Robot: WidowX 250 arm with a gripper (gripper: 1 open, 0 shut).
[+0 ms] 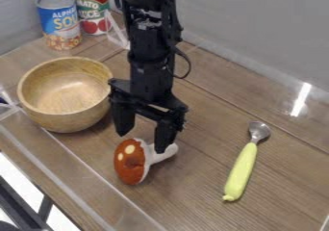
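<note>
The black gripper (144, 119) hangs over the middle of the wooden table, its fingers pointing down and spread apart, open. Just below it lies a reddish-orange object with a white stem (134, 163), like a toy mushroom or vegetable; whether the fingertips touch it I cannot tell. A tan bowl (62, 100) stands to the left of the gripper.
A pale yellow-green handled utensil (241, 169) with a metal end lies on the right. An Alpha soup can (60, 23) and a red can (94, 9) stand at the back left, near the wall. The table (244, 90) is clear at back right.
</note>
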